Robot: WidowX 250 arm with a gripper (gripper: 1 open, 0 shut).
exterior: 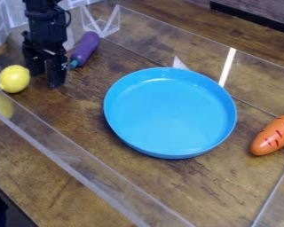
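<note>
The black gripper (46, 64) is low at the upper left of the camera view, open, with its fingers close beside a yellow lemon-like toy (13, 79). A purple eggplant toy (86, 48) lies just to the gripper's right. A wide blue plate (169, 113) sits in the middle, and an orange carrot toy (273, 136) lies at the far right. Whether the fingers touch the yellow toy is hard to tell.
Clear plastic walls (109, 182) border the wooden table (204, 191). The yellow toy is close to the left wall. Bare wood shows behind and in front of the plate.
</note>
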